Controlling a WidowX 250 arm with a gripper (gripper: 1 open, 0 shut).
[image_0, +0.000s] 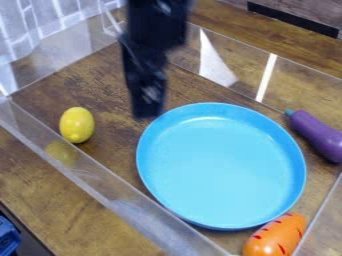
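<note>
My black gripper (150, 80) is motion-blurred above the back rim of the blue plate, toward the upper middle; its fingers look spread, with nothing visible between them, though the blur hides detail. The blue plate (221, 168) is empty. A yellow lemon-like object (78, 124) sits on the wood to its left. A purple eggplant (315, 134) lies at the right, and an orange carrot-like object (273, 240) with dark stripes lies at the lower right, beside the plate.
Clear plastic walls (87, 175) surround the wooden surface (60, 85). A dark blue object (11, 240) is at the lower left corner, outside the wall. Bare wood lies behind the lemon.
</note>
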